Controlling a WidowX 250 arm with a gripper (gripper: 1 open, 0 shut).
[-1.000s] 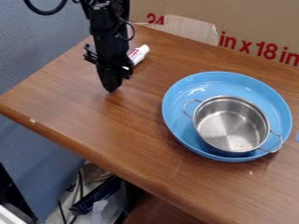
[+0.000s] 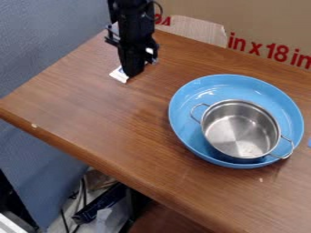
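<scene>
My black gripper (image 2: 131,65) is at the upper left of the table, low over a small white object (image 2: 119,75) that it partly hides; whether its fingers hold it is unclear. A steel pot (image 2: 241,127) with two handles rests in a blue plate (image 2: 191,100) on the right side of the wooden table.
A cardboard box (image 2: 243,20) with red printing stands along the back. The blue-grey wall (image 2: 36,45) is at the left. The middle and front left of the table are clear; the table's left edge drops to clutter on the floor.
The gripper has moved back and slightly right, away from the front of the table, and now covers much of the white object.
</scene>
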